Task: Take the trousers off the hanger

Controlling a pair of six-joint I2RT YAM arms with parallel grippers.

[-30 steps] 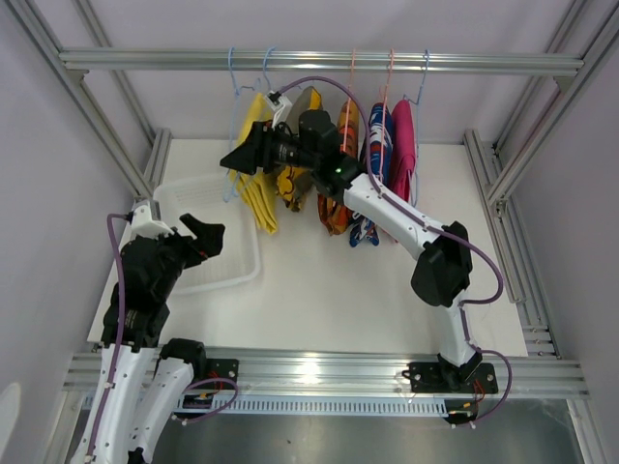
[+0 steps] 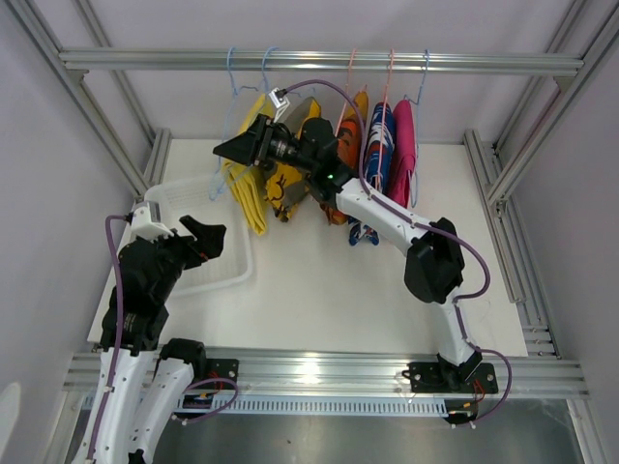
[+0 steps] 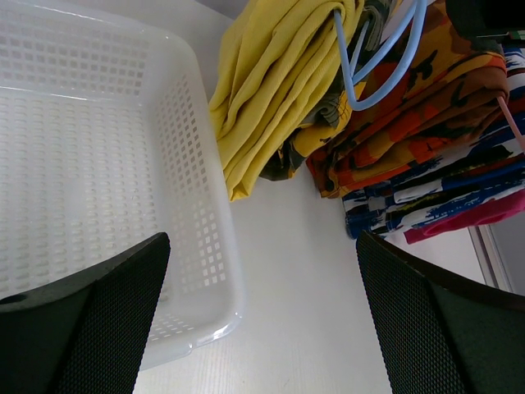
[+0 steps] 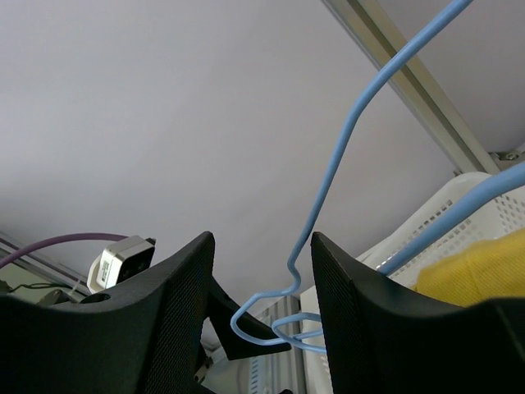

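Yellow trousers point(image 2: 250, 198) hang at the left end of the rail, beside a blue hanger point(image 4: 336, 156). My right gripper point(image 2: 227, 152) is up at that hanger; in the right wrist view point(image 4: 262, 258) its fingers stand apart on either side of the blue wire, and I cannot tell whether they touch it. My left gripper point(image 2: 203, 242) waits low at the left over a white basket point(image 3: 90, 189), open and empty, as the left wrist view shows. The yellow trousers are up ahead of it.
Orange, patterned blue and pink garments point(image 2: 402, 159) hang further right on the metal rail point(image 2: 484, 65). The white floor point(image 2: 319, 300) in front of the garments is clear.
The right arm has shifted slightly left and upward at the hanger. The yellow trousers and the white basket sit a little further left. The left arm is almost unmoved.
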